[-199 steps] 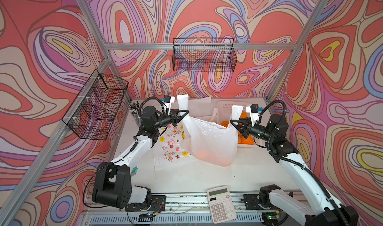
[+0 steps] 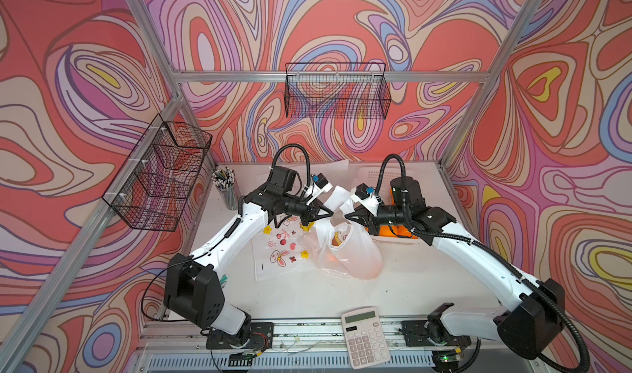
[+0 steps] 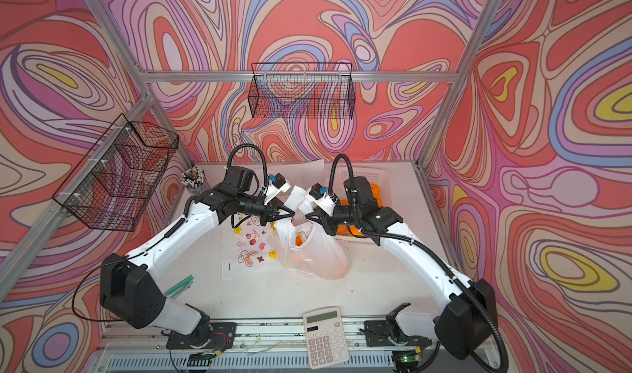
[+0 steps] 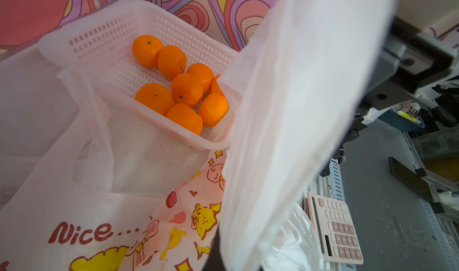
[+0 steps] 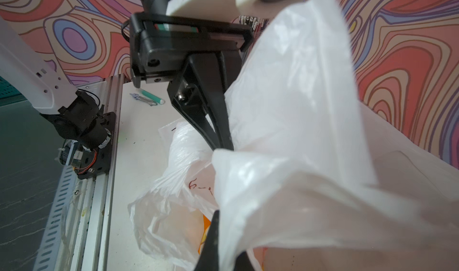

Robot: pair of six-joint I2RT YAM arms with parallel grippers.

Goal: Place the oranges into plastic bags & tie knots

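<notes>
A white plastic bag (image 2: 349,261) stands on the table, and an orange (image 3: 299,240) shows through its opening. My left gripper (image 2: 331,212) is shut on one handle of the bag, and my right gripper (image 2: 347,215) is shut on the other. The two grippers are close together above the bag, their tips a short gap apart. White plastic (image 4: 306,103) from the handle fills much of the left wrist view, hiding the left fingertips. In the right wrist view, the handle (image 5: 301,89) covers much of the right side, and the left gripper's fingers (image 5: 210,99) show beside it.
Several oranges (image 4: 186,89) lie in a white perforated basket (image 4: 119,87) at the back right. A flat printed bag (image 2: 283,241) lies to the left. A calculator (image 2: 365,336) sits at the front edge, and a cup of pens (image 2: 227,188) at the back left. Table is clear front right.
Both grippers have moved inward toward each other, carrying the handles from wide apart to nearly meeting. The bag's mouth has narrowed and the bag sags between them.
</notes>
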